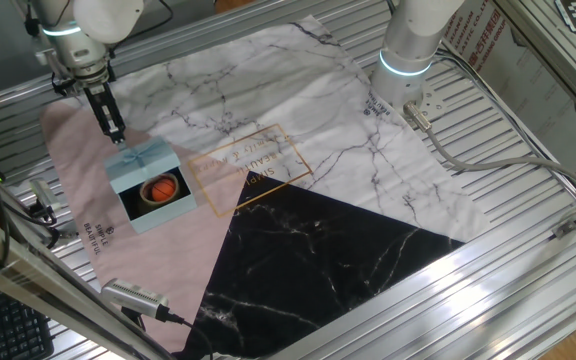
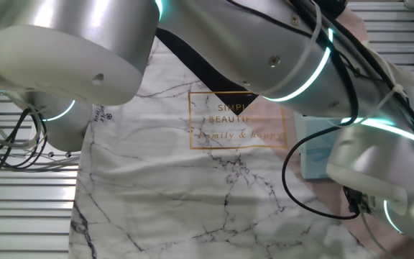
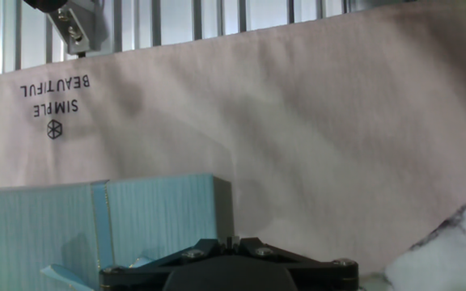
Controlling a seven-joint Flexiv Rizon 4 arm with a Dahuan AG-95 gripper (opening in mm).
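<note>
A light blue gift box (image 1: 175, 212) sits on the pink part of the mat, its front side uncovered. Its ribboned lid (image 1: 133, 162) is at the back of the box, with a bow on it. Inside the opening rests a small orange ball (image 1: 164, 187) in a round tan holder. My gripper (image 1: 118, 139) points down just behind the lid; whether it touches the lid cannot be told. In the wrist view the fingertips of my gripper meet, with nothing between them, and the blue lid (image 3: 160, 212) lies at lower left. Exterior view 2 shows only part of the blue box (image 2: 315, 147) beneath the arm.
The marble-patterned mat (image 1: 268, 75) is clear to the right of the box, as is its black part (image 1: 308, 260). A grey camera device (image 1: 135, 297) on a frame stands near the front left. Slatted metal table (image 1: 513, 180) surrounds the mat.
</note>
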